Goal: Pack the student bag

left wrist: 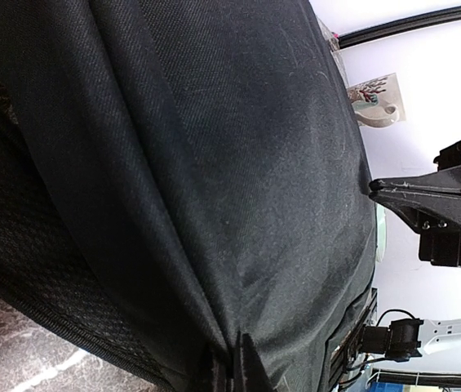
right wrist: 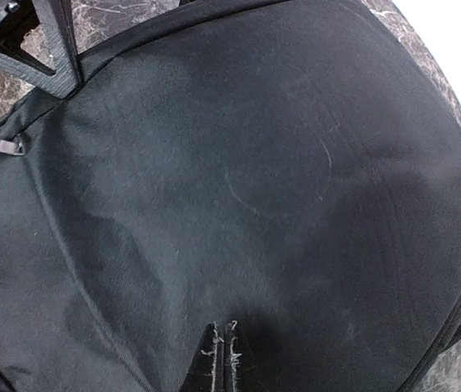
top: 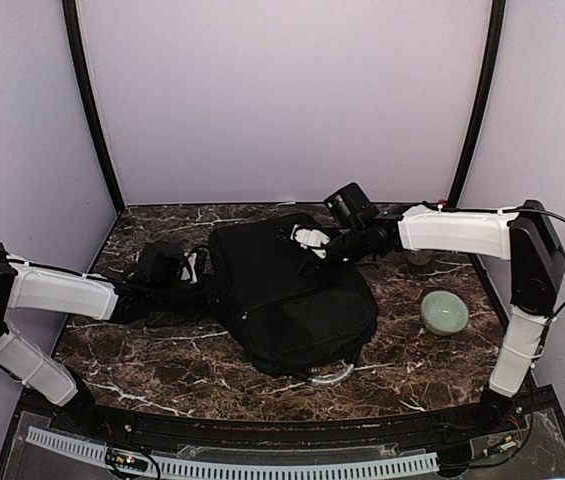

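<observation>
The black student bag (top: 292, 325) lies on the table, zip edge along its left side. At that edge my left gripper is shut on a fold of the bag's fabric. A small metal zipper pull (right wrist: 3, 146) lies on the seam, close to the left gripper's finger (right wrist: 65, 80) and well away from my right gripper. The right gripper has its fingertips together with nothing between them, over the bag's dark panel. Seen from the left wrist, the right fingertips (left wrist: 377, 186) stand beyond the bag's upper surface.
A pale green bowl (top: 444, 312) stands to the right of the bag. The cup (top: 420, 256) at the back right is mostly hidden by the right arm. A clear strap or tube (top: 333, 376) sticks out at the bag's near end. Bare marble tabletop (top: 162, 370) spreads at front left.
</observation>
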